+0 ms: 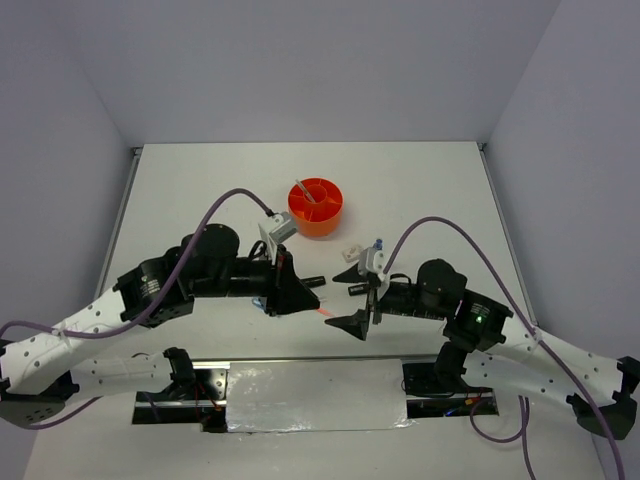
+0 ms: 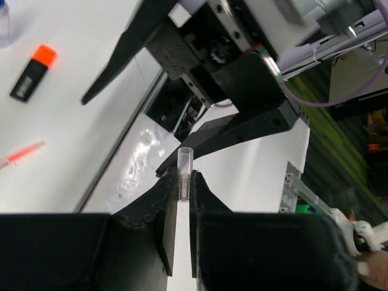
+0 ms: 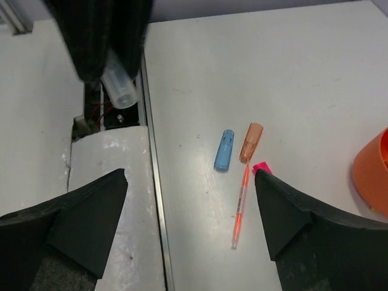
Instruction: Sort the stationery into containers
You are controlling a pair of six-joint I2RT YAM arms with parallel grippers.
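My left gripper is shut on a slim pale item with a clear tubular end (image 2: 185, 159); the rest of it is hidden between the fingers. My right gripper (image 1: 340, 300) stands open in front of it, its fingers (image 3: 100, 203) wide apart with nothing between them. Below lie an orange pen (image 3: 240, 206), a blue piece (image 3: 224, 150), an orange-brown piece (image 3: 251, 142) and a small pink piece (image 3: 262, 167). A black marker with an orange cap (image 2: 31, 74) shows in the left wrist view. The orange-red round container (image 1: 315, 222) has compartments, with a pale stick-like item in it.
A pale block (image 1: 352, 254) and a blue-capped bottle (image 2: 4, 23) are on the table near the right arm. Both grippers hang close together over the table's front part. White table (image 1: 420, 185) lies free to either side of the container.
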